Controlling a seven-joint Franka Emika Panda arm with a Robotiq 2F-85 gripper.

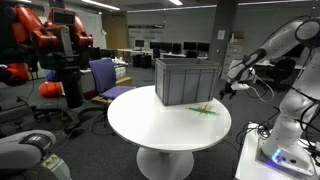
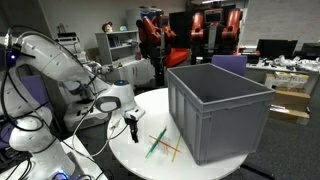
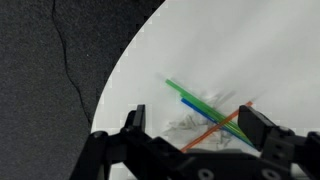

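Note:
On the white round table [image 1: 150,122], green, blue and orange sticks lie near the grey bin. In the wrist view, a green stick [image 3: 188,94] and a blue stick [image 3: 191,104] run side by side, with an orange stick [image 3: 207,136] crossing them. Around them is a pale, crinkled patch [image 3: 178,126] whose nature is unclear. My gripper is open above the sticks, its fingers wide apart and holding nothing. From the second exterior view, the gripper [image 2: 134,134] hangs left of the green stick [image 2: 156,146].
A tall, open-topped grey bin [image 2: 220,124] stands on the table beside the sticks; its inside floor is hidden. The table's curved edge is close to the gripper, with dark carpet [image 3: 55,90] beyond. The table's front half is clear.

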